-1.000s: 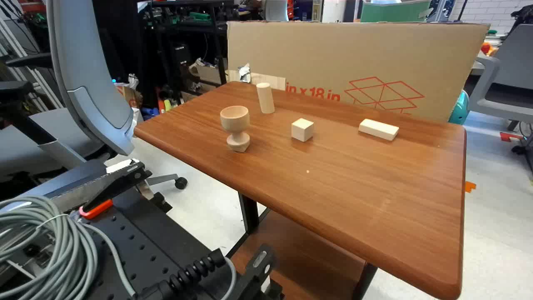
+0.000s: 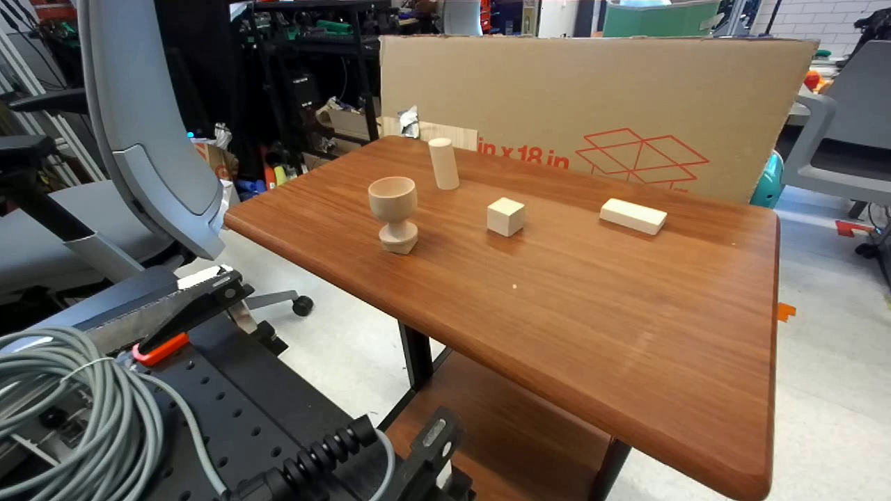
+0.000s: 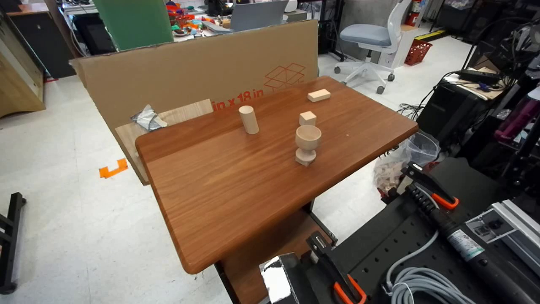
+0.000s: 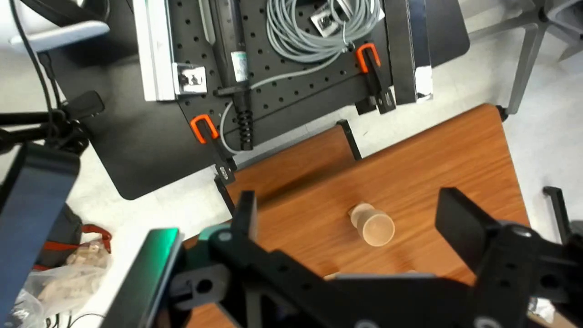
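Observation:
A wooden goblet-shaped cup (image 2: 392,200) stands upright on the brown table, seen from above as a round-mouthed cup (image 4: 378,229) in the wrist view. Behind it rises a pale wooden cylinder (image 2: 444,164). To the cup's right in exterior view 1 sits a small wooden cube (image 2: 506,217), and farther right lies a flat rectangular block (image 2: 633,216). My gripper is open and high over the table edge, its two black fingers wide apart. The cup appears in the gap between them from above, well below and untouched. Neither exterior view shows the gripper.
A tall cardboard sheet (image 3: 202,76) borders the table's far side. Beside the near edge is a black perforated bench (image 4: 306,90) carrying coiled grey cable (image 4: 322,27) and orange-handled clamps. Much of the tabletop (image 2: 635,334) is bare.

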